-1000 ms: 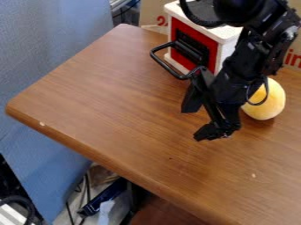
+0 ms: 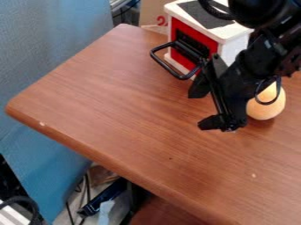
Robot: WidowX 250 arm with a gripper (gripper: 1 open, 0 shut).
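My black gripper (image 2: 221,121) hangs low over the wooden desk (image 2: 129,132), at the right of the camera view, pointing left and slightly down. Its fingertips are dark, and I cannot tell whether they are open or shut. Behind the gripper, at the right, a pale yellow rounded object (image 2: 267,105) sits on the desk, partly hidden by the arm. At the back stands a white and red box (image 2: 189,56) with a black bar handle sticking out toward the front left, partly behind the arm.
A cardboard box (image 2: 154,13) is behind the desk. The left and front of the desktop are clear. Cables and bags lie below the left edge, beside a blue-grey surface (image 2: 47,61).
My gripper has risen slightly and shifted a little right over the last second. The objects on the desk look unmoved.
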